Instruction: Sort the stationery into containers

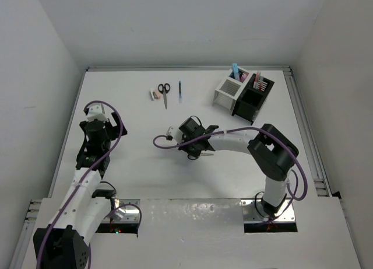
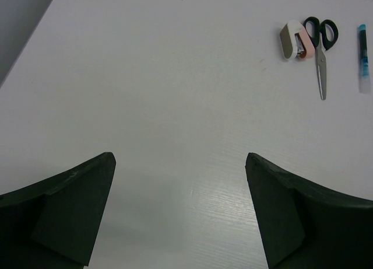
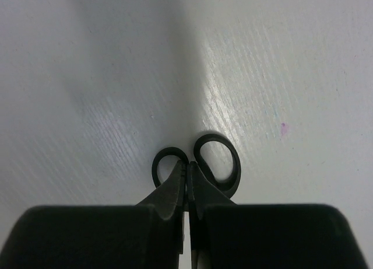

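Note:
In the right wrist view my right gripper is shut, its tips at black scissor handles (image 3: 233, 170) on the table; the blades are mostly hidden under it. My left gripper is open over bare table at the left. Beyond it lie a stapler (image 2: 289, 40), a second pair of scissors (image 2: 322, 65) and a blue pen (image 2: 363, 59). A white container (image 1: 224, 94) and a black container (image 1: 253, 100), holding pens and other items, stand at the back right.
The table's middle-left is bare. Walls and rails border the table at the back and sides. Cables arch over both arms.

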